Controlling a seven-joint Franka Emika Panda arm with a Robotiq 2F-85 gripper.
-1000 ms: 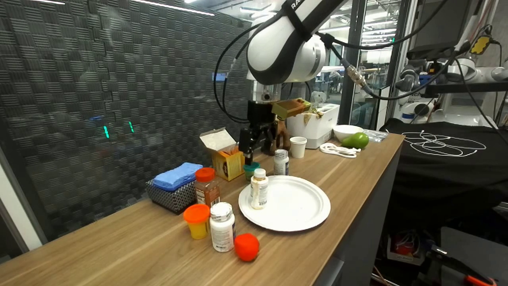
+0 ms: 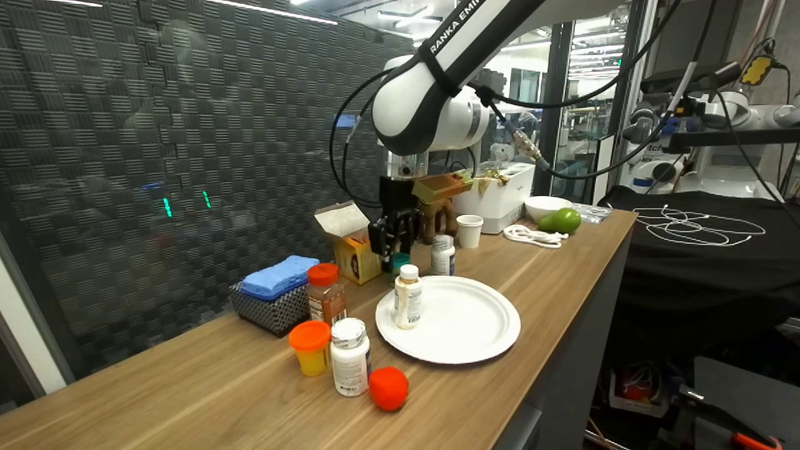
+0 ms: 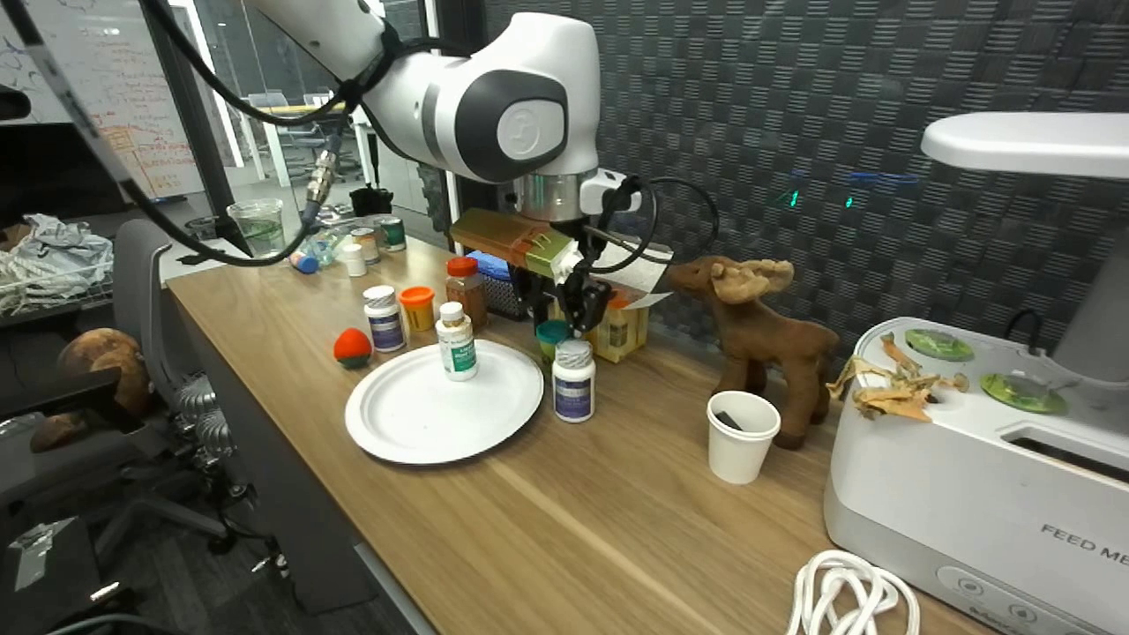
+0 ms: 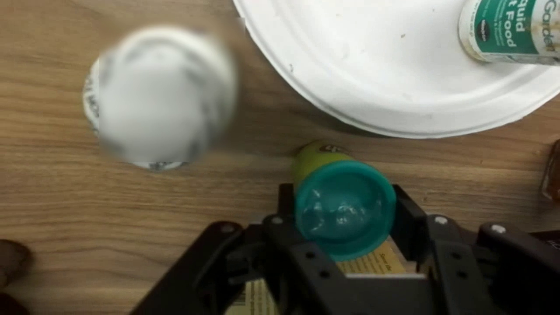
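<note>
A small yellow tub with a teal lid (image 4: pixel 345 207) stands on the table beside the paper plate (image 4: pixel 336 68). Around that lid is my gripper, one finger on each side. The fingers stand apart by about the lid's width, and whether they press on it cannot be told. In exterior view 2 the gripper (image 3: pixel 561 307) reaches down over the tub (image 3: pixel 552 337), behind a white bottle with a purple label (image 3: pixel 573 383). On the plate stands a white bottle with a green label (image 3: pixel 457 344).
Close behind the gripper is an open yellow box (image 2: pixel 357 257). A brown toy moose (image 3: pixel 762 328) and a paper cup (image 3: pixel 741 439) stand to one side. Past the plate are a red-capped jar (image 2: pixel 325 294), an orange-lidded tub (image 2: pixel 311 349), another white bottle (image 2: pixel 350 359) and a red ball (image 2: pixel 388 389).
In exterior view 1 the arm has come down and a little to the left. The gripper, previously above the teal-lidded tub, is now down at its lid. The table objects look unmoved.
</note>
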